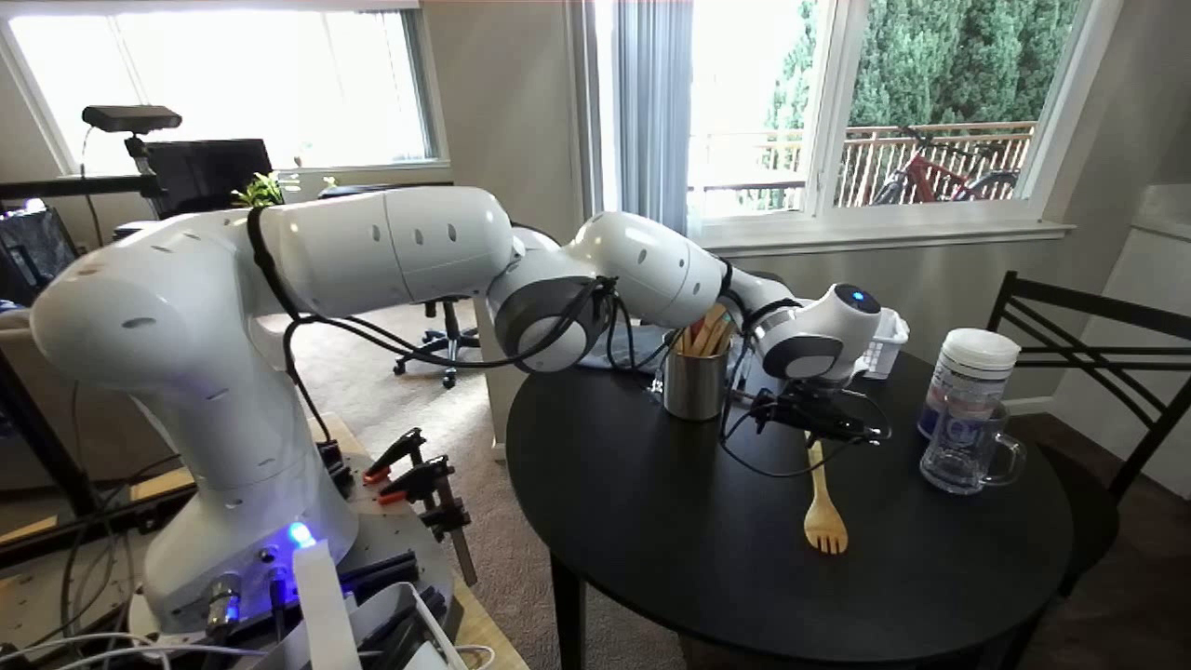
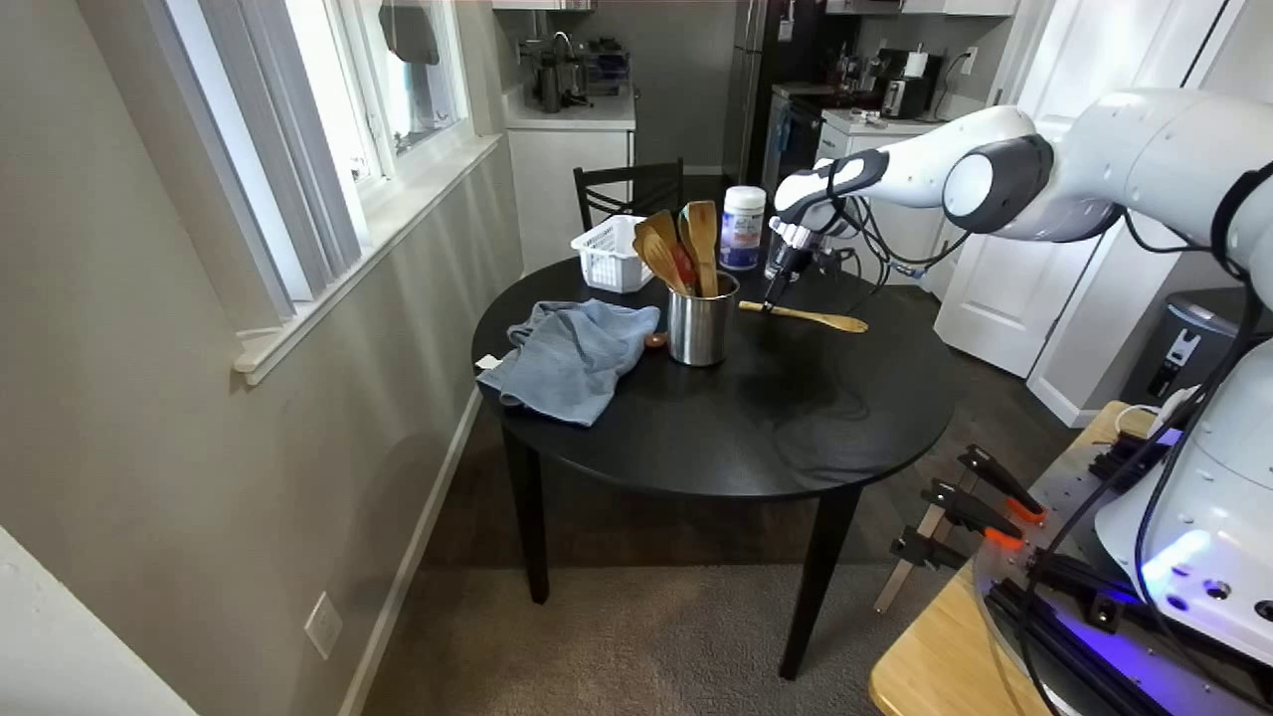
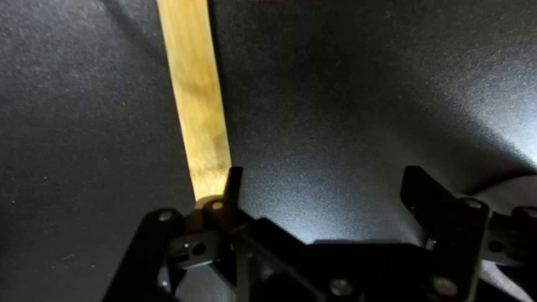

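Observation:
A wooden fork-ended spoon [image 1: 825,525] lies flat on the black round table [image 1: 670,525], tines toward the near side. My gripper is low over the table, its fingers wide apart with only bare tabletop between them. In the wrist view the spoon's handle [image 3: 199,100] runs down to the left finger [image 3: 233,188], which covers the handle's end. The handle is outside the gap, and touching cannot be told from being just beneath. Exterior view 2 shows the spoon [image 2: 823,317] stretching from the gripper toward the robot's side.
A steel holder [image 1: 694,385] of wooden utensils stands beside the arm. Behind are a white basket [image 2: 612,257] and a blue-grey cloth [image 2: 573,358]. A lidded canister [image 1: 973,368] and a clear mug [image 1: 962,452] stand on the right. The table's near part is clear.

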